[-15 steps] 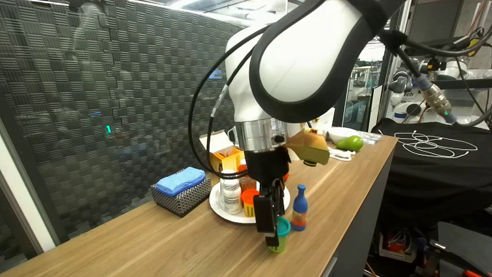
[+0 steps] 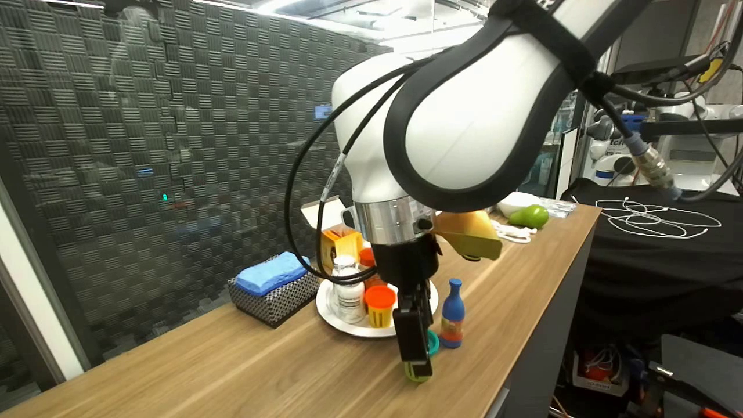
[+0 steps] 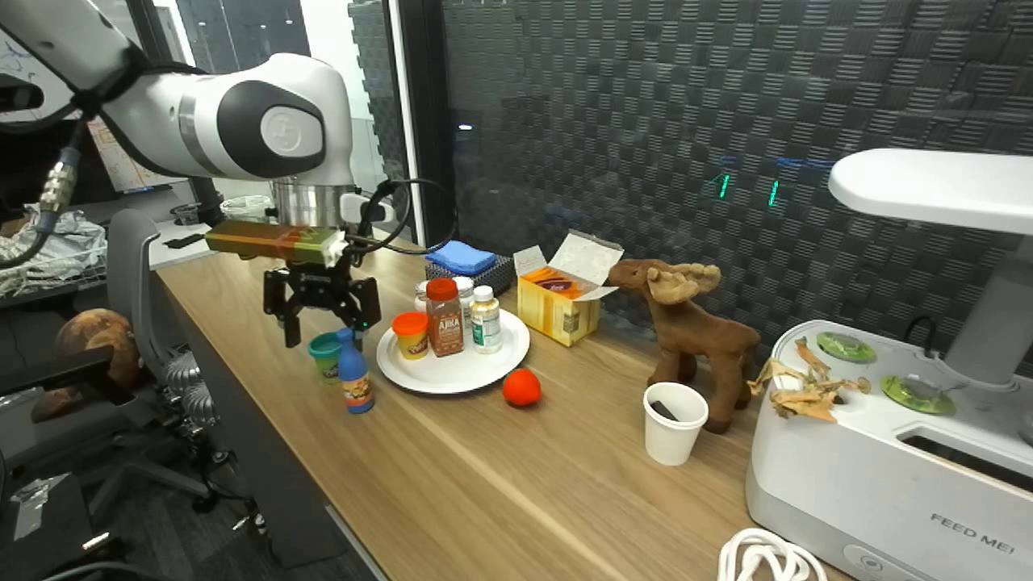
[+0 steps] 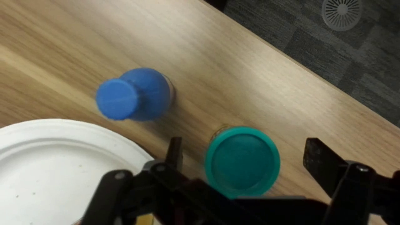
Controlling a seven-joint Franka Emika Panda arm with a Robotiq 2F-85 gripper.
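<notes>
A green tub with a teal lid point(image 4: 242, 162) stands upright on the table. My gripper is open above it, one finger on each side of the lid and clear of it. In exterior view 1 the gripper's finger hides most of the tub. Exterior view 2 shows the gripper point(image 3: 329, 324) over the tub point(image 3: 326, 357). Close by, a blue bottle point(image 3: 354, 373) stands upright, and in the wrist view the bottle point(image 4: 150, 93) lies beyond the fingers.
A white plate point(image 3: 436, 384) bears several containers beside the gripper. A red ball point(image 3: 522, 387), a yellow box point(image 3: 557, 310), a toy moose point(image 3: 697, 334) and a paper cup point(image 3: 671, 440) are farther off. The table's edge point(image 4: 300, 65) runs near the tub; bare wood lies in front.
The arm and open gripper have shifted slightly and now cover more of the tub in exterior view 1. The tub and bottle stand where they were.
</notes>
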